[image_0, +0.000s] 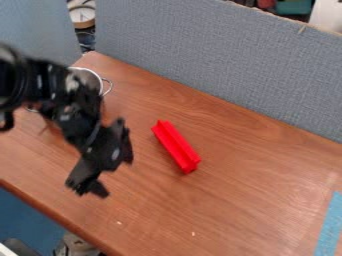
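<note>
The black arm reaches in from the left, its gripper (91, 184) hanging over the left part of the wooden table, pointing down and left of a red block (177, 146). The gripper looks open with nothing visible in it, though its fingers are slightly blurred. A metal pot (86, 75) at the back left is mostly hidden behind the arm, with its rim and handle showing.
Grey padded panels (214, 60) border the table at the back and left. The right half of the wooden table (261, 190) is clear, with a light blue strip (330, 225) at the right edge. The table's near-left edge drops away.
</note>
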